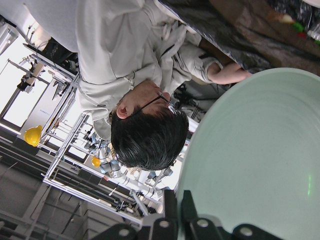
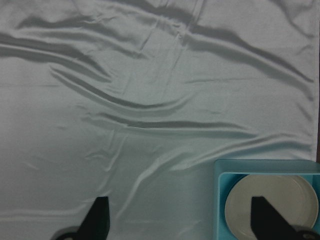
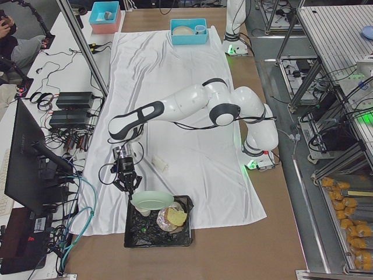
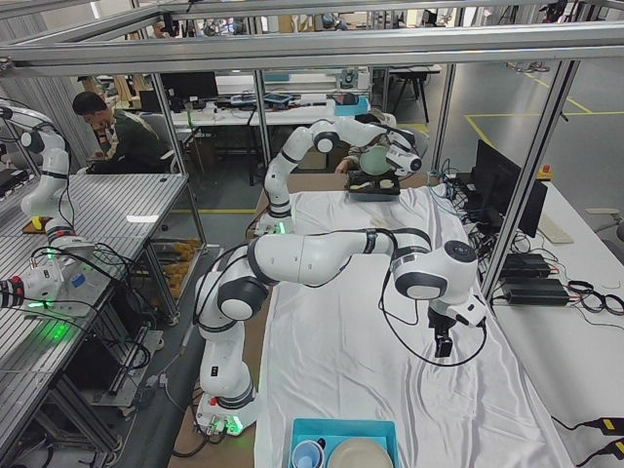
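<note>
A pale green plate (image 3: 152, 199) is gripped at its rim by my left gripper, which is shut on it, above a black plastic-lined tray (image 3: 143, 233). In the tray lie a yellow sponge-like piece (image 3: 176, 216) and crumpled foil. The plate fills the right of the left wrist view. My right gripper is open over the white cloth with nothing between its fingers, beside a blue bin (image 2: 216, 200) holding a beige plate (image 2: 271, 205) and, in the camera right view, a blue-white cup (image 4: 307, 455).
The white cloth (image 3: 169, 70) is mostly clear in the middle. A monitor (image 3: 26, 163) and cables line the left side. A person (image 1: 147, 135) is close behind the green plate in the left wrist view.
</note>
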